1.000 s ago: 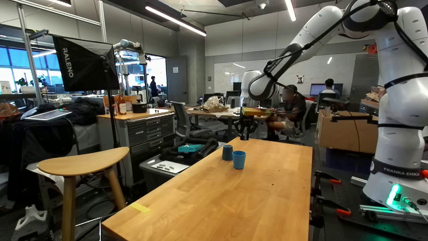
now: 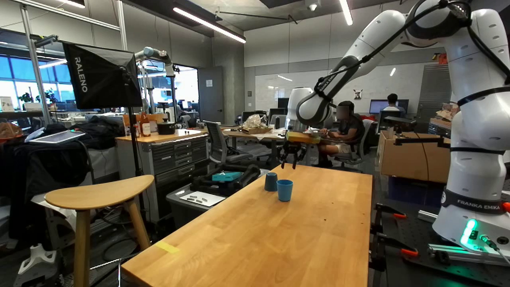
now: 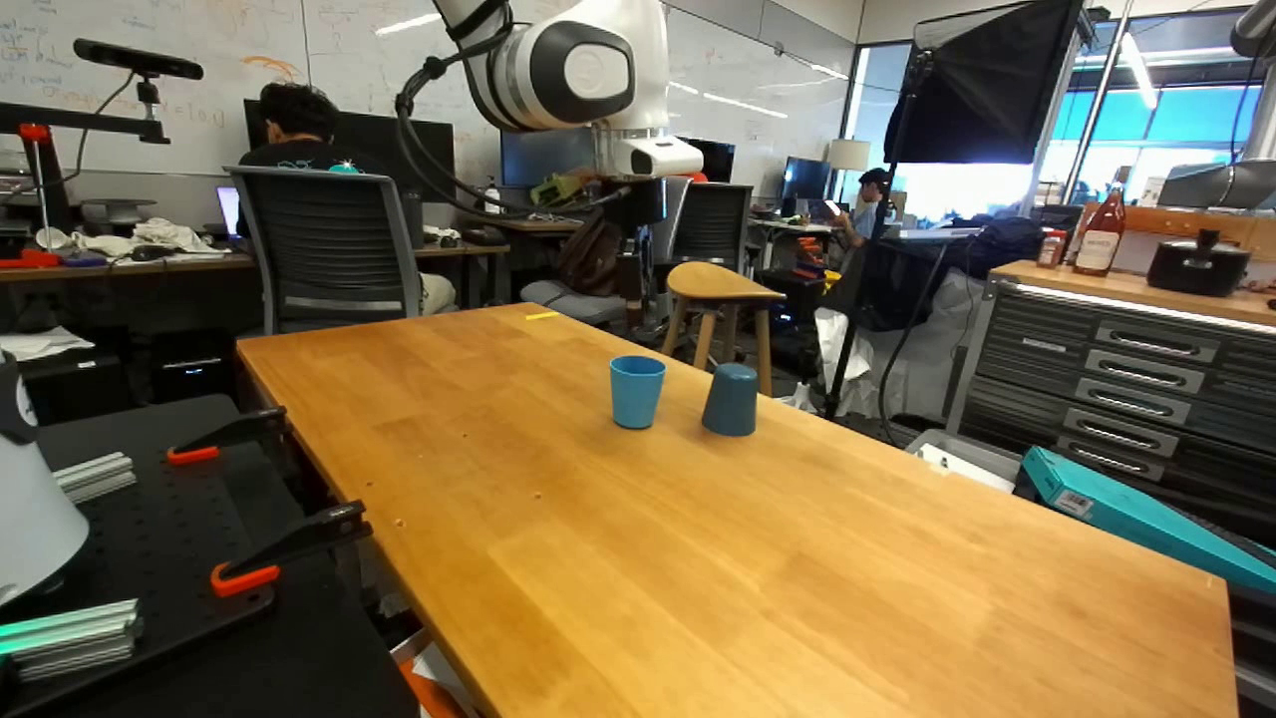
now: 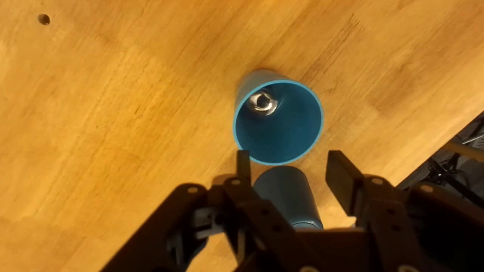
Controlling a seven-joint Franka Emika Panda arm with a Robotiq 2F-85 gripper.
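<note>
Two cups stand close together on the wooden table. The lighter blue cup (image 4: 286,127) is upright, and a shiny metal ring-like piece (image 4: 263,102) lies inside it in the wrist view. Beside it the darker blue-grey cup (image 4: 288,190) is turned upside down, as exterior view 2 shows with the dark cup (image 3: 731,401) to the right of the light cup (image 3: 636,393). Above the table hangs my gripper (image 2: 289,167), its fingers apart. From the wrist, the dark cup appears below and between the fingertips of my gripper; nothing is held.
The wooden table (image 2: 306,229) is bare apart from the cups and a strip of yellow tape (image 2: 167,246). Both cups are near the edge beside the bin (image 2: 201,198). Black clamps (image 3: 287,544) with orange handles sit beside the opposite edge. A stool (image 2: 99,192) stands off the table.
My gripper's fingers have spread from nearly together to apart, and the hand has shifted slightly. Both cups are where they were. A standing person in the far background is no longer visible.
</note>
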